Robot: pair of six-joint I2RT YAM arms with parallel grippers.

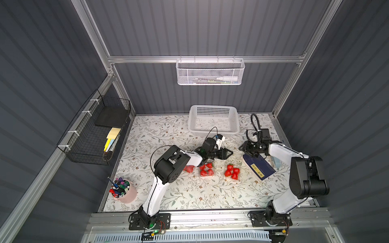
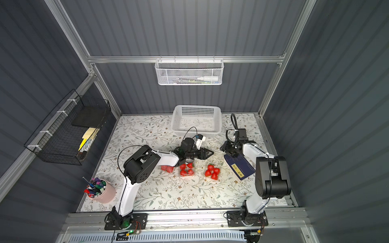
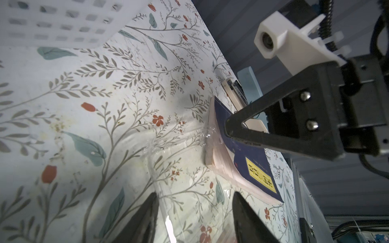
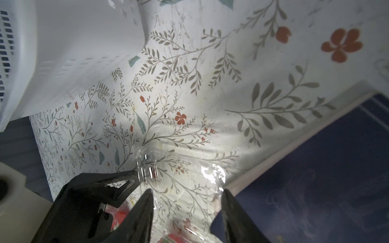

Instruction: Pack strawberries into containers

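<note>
A clear plastic box (image 1: 232, 173) filled with red strawberries sits in the middle of the table. A second filled box (image 1: 207, 170) is to its left, and a third batch of strawberries (image 1: 188, 168) is partly covered by my left arm. Behind the middle box, an upright or spread clear lid-like piece (image 4: 184, 155) shows between the two arms; its exact joint to the box is unclear. My left gripper is open, with fingers apart around its near side. Beside the dark blue book, my right gripper stands open, the clear plastic visible between and beyond its fingers.
A white basket (image 1: 214, 130) stands empty at the back centre. The dark blue book (image 1: 259, 167) lies at the right, close under the right gripper. A pink cup of markers (image 1: 127, 196) is at front left. The front middle of the table is free.
</note>
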